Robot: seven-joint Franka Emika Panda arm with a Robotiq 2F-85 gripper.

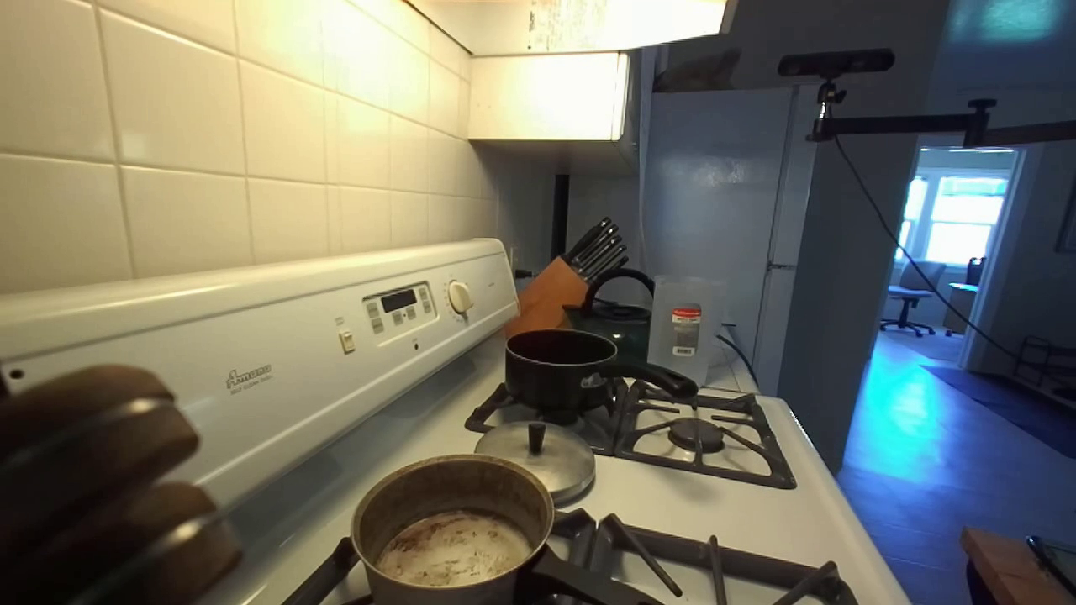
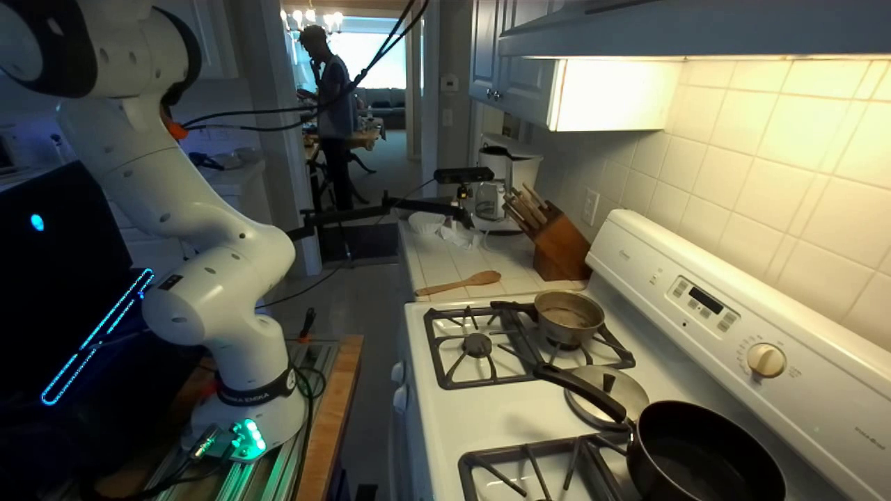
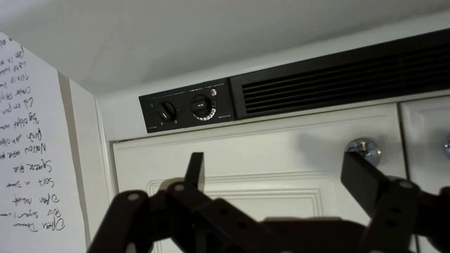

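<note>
In the wrist view my gripper is open, its two dark fingers wide apart and nothing between them. It faces a white cabinet door with a round metal knob, which the right finger partly overlaps. Whether that finger touches the knob, I cannot tell. Above the door runs a black control panel with two dials, beside a slotted vent. Neither exterior view shows the gripper; the white arm rises out of the second one at top left.
On the white stove, a worn metal pot, a lid and a black pot stand in a row. A knife block and wooden spoon are on the counter. Handwritten paper hangs left of the cabinet.
</note>
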